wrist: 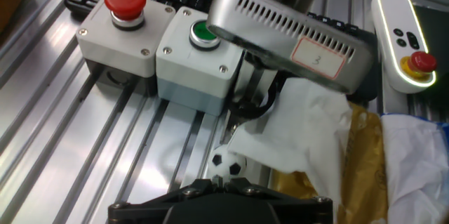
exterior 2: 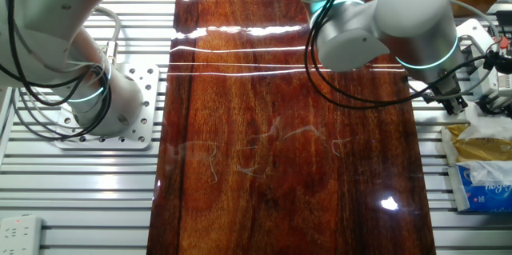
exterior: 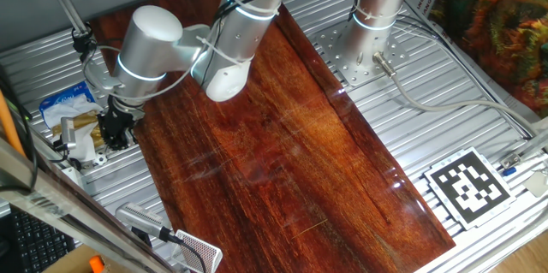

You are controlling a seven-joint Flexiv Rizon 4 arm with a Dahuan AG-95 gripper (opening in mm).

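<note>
At the bottom of the wrist view my gripper is shut, its dark fingertips close together. Just past the tips sits a small black-and-white football-patterned ball (wrist: 226, 163); whether they touch it cannot be told. To the ball's right lies a tissue pack, with white tissue (wrist: 302, 129) pulled out over its gold wrapping (wrist: 365, 161). Exterior view 1 has the gripper (exterior: 118, 139) off the board's left edge, beside the blue-and-white tissue pack (exterior: 67, 102). The second exterior view shows that pack (exterior 2: 486, 187) at the right; the fingers are small there.
A red-button box (wrist: 119, 31) and a green-button box (wrist: 200, 52) stand beyond the gripper, near a grey camera body (wrist: 291, 38). The brown wooden board (exterior: 282, 153) is bare. A black-and-white marker plate (exterior: 469, 187) lies at its right.
</note>
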